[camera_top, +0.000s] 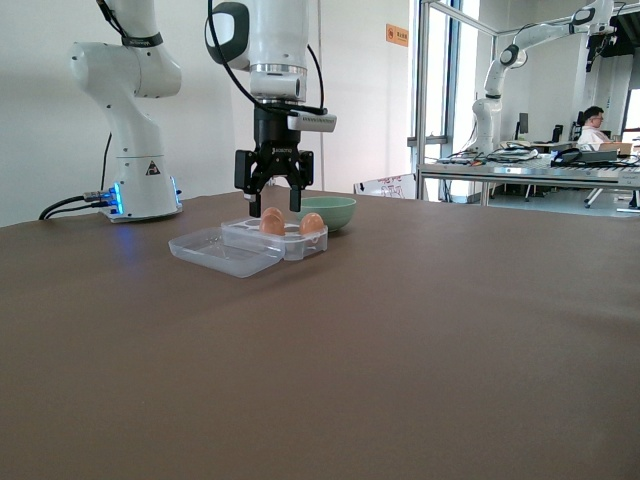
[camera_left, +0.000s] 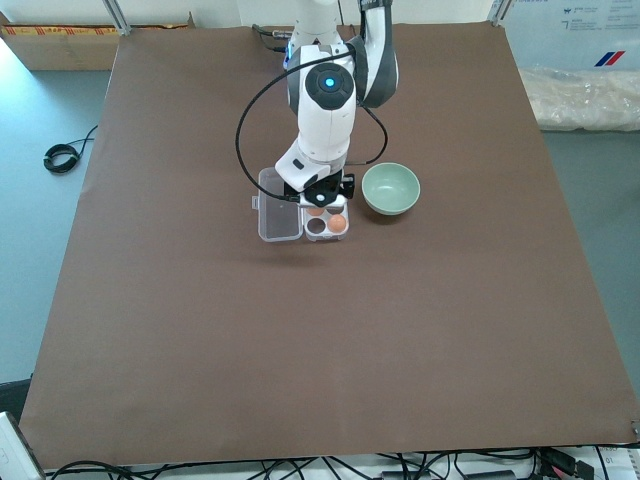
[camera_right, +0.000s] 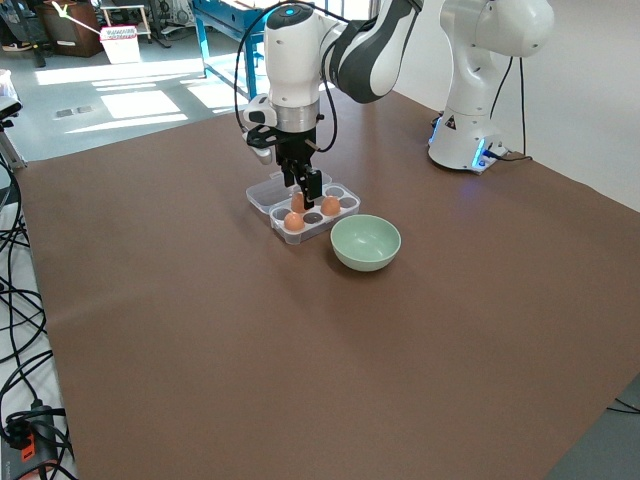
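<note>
A clear plastic egg carton (camera_right: 323, 222) with its lid open holds several brown eggs, such as one (camera_left: 337, 223) at its front and one (camera_right: 330, 206) at a side. Its empty lid (camera_top: 217, 250) lies beside it. My black gripper (camera_top: 274, 197) hangs open, fingers pointing down, just above the eggs; in the right view its fingertips are low over the carton, and whether they touch an egg is unclear. The left view mostly hides the fingers under the wrist. A pale green bowl (camera_left: 390, 185) stands right beside the carton, empty.
The brown table (camera_left: 330, 350) is clear around the carton and bowl. The robot's white base (camera_top: 145, 185) stands at the back. Cables run along one table edge.
</note>
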